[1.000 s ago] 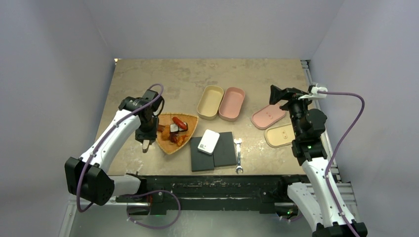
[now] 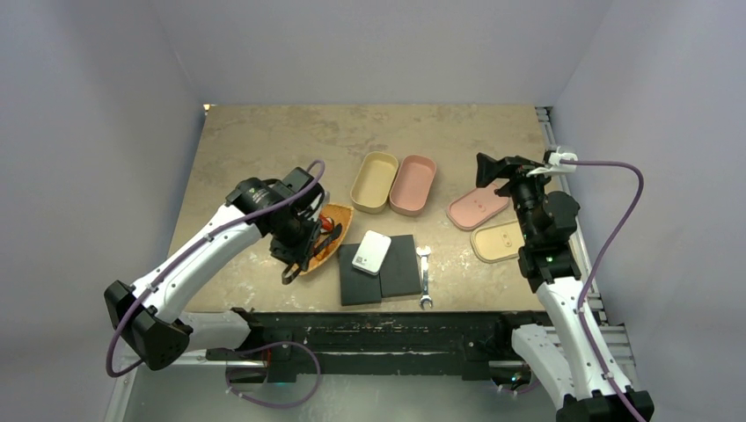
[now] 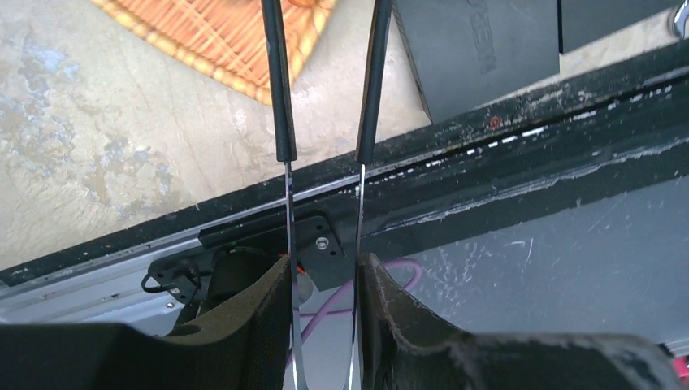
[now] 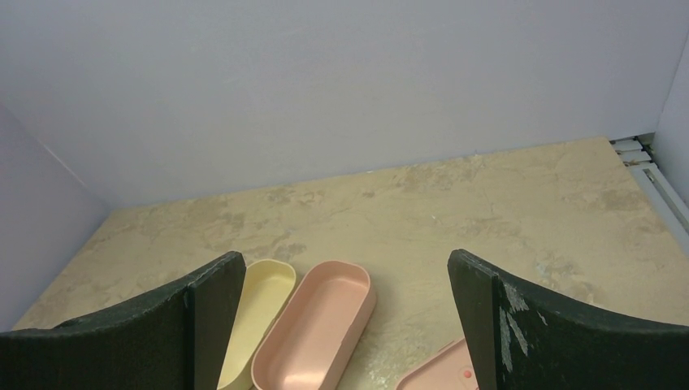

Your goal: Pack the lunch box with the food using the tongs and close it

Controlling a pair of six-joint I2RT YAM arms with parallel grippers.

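My left gripper [image 2: 299,251] hangs over the orange basket [image 2: 339,215] of food, partly hiding it. In the left wrist view it has black-handled metal tongs [image 3: 280,89] between its fingers, their tips beyond the top edge by the basket [image 3: 203,49]; whether it grips them firmly is unclear. My right gripper [image 2: 493,167] stands open and empty at the right, above the pink lid [image 2: 475,207] and yellow lid [image 2: 497,242]. The yellow box [image 2: 374,180] and pink box [image 2: 412,185] stand side by side at mid-table.
Right of the basket lie dark slabs [image 2: 400,272] with a white phone-like object [image 2: 371,252] on them, and a wrench [image 2: 425,277] beside them. The back of the table is clear.
The left arm has swung right over the basket with the tongs, covering more of the food. The right arm is nearly still.
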